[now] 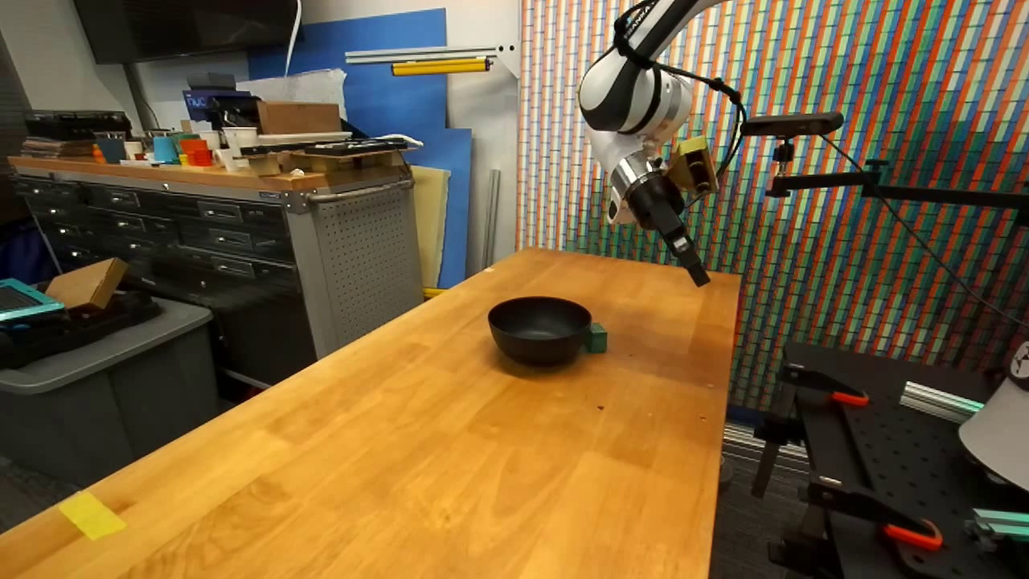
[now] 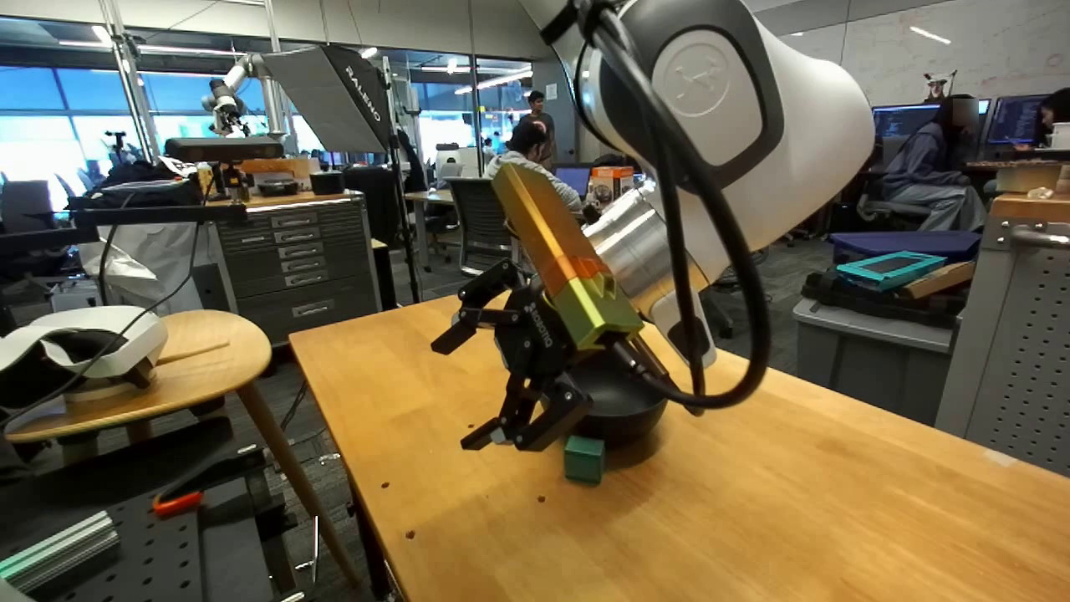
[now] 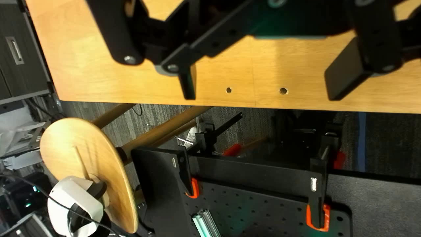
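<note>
A black bowl (image 1: 540, 330) stands upright on the wooden table, and a small green cube (image 1: 598, 338) sits close against its side. In the second exterior view the cube (image 2: 583, 460) shows in front of the bowl (image 2: 624, 410), which the arm partly covers. My gripper (image 2: 459, 393) is up in the air, tilted outward, its two fingers wide apart with nothing between them. In the wrist view the open gripper faces the table's edge and the floor past it; neither bowl nor cube can be made out there.
Most of the wooden table (image 1: 415, 463) is bare. Beyond its edge stand a black bench (image 3: 252, 185) with orange-tipped clamps and a round stool (image 3: 90, 146) bearing a white headset. A camera on a bracket (image 1: 793, 125) juts in near the arm.
</note>
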